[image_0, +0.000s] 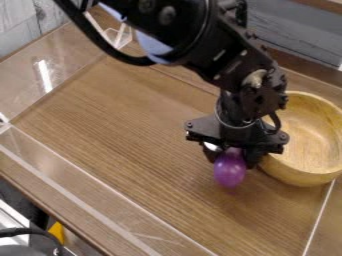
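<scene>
My gripper (230, 152) reaches down from the top of the camera view to just beside a yellow bowl (309, 135). A shiny purple object (229, 172) sits at its fingertips, partly covered by the black gripper body. Whether the fingers are closed on the purple object is hidden.
The wooden table (107, 130) is clear to the left and in front. Its left edge has clear plastic trim, with dark cables beyond at the lower left. A wall stands behind at the upper right.
</scene>
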